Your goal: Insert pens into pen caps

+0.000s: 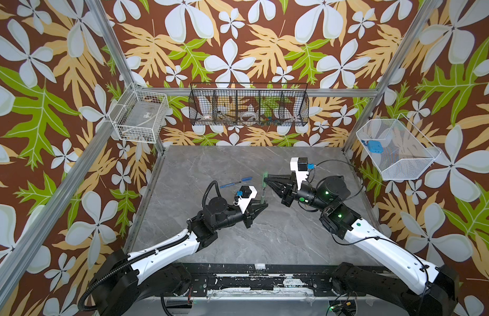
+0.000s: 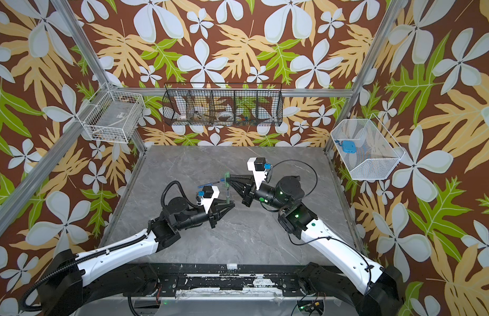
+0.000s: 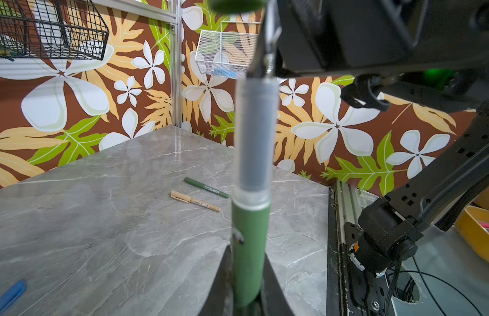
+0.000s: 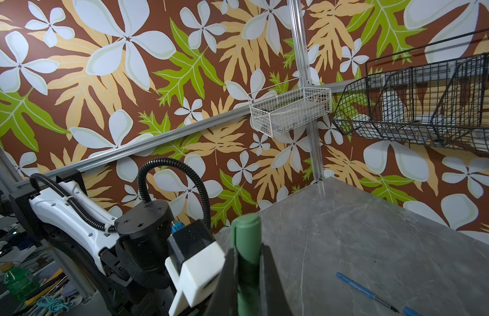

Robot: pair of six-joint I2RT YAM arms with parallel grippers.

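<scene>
My left gripper (image 1: 257, 208) is shut on an upright green pen (image 3: 249, 252), whose clear grip and metal tip point up. Just above it my right gripper (image 1: 268, 179) is shut on a green cap; the cap sits over the pen's tip in the left wrist view, and I cannot tell whether they touch. A blue pen (image 4: 360, 287) and blue cap (image 4: 412, 312) lie on the table. A second green pen (image 3: 206, 187) and a beige pen (image 3: 194, 201) lie there too, hidden behind the arms in the top views.
The grey table (image 1: 181, 168) is otherwise clear. A white basket (image 1: 139, 115) hangs left, a black divided basket (image 1: 248, 105) at the back, and a mesh basket (image 1: 397, 150) with a blue object on the right.
</scene>
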